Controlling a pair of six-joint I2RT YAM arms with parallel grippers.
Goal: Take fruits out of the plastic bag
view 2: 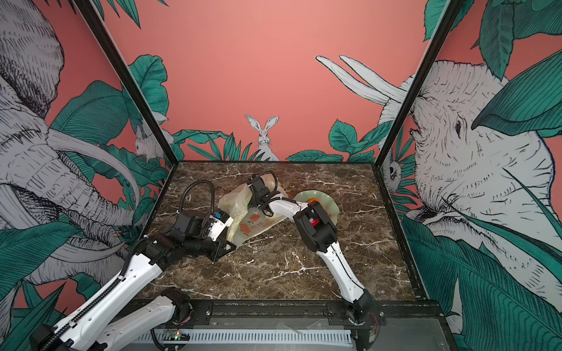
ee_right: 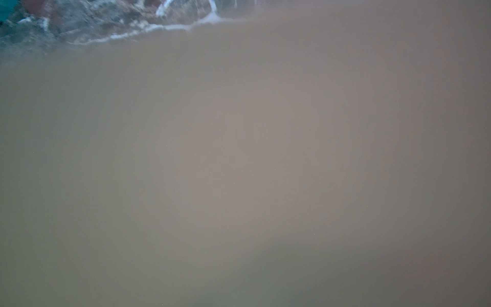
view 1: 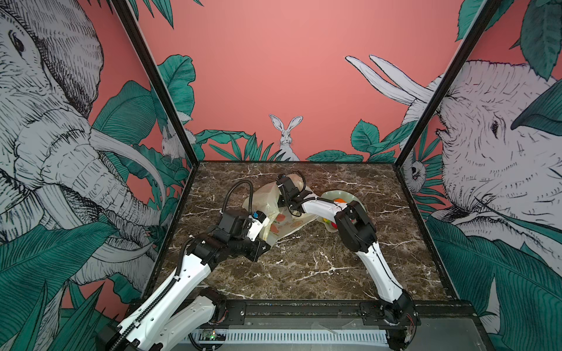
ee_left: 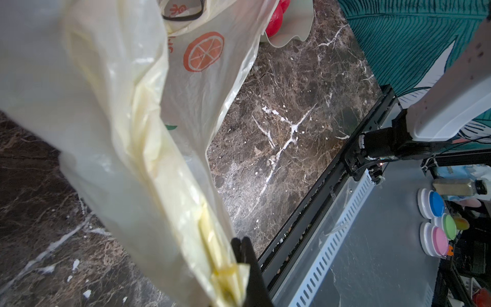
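A crumpled, cream plastic bag printed with orange fruit slices lies mid-table. My left gripper is shut on its gathered near end, with pale film bunched at the fingertips. My right gripper reaches into the bag's far part; its fingers are hidden there, and the right wrist view shows only blurred beige, so I cannot tell what it holds. Behind the right arm, a pale green scalloped dish holds red and orange fruits.
The marble table is free at the front and along both sides. Black frame edges and printed walls enclose it. The right arm crosses over the dish.
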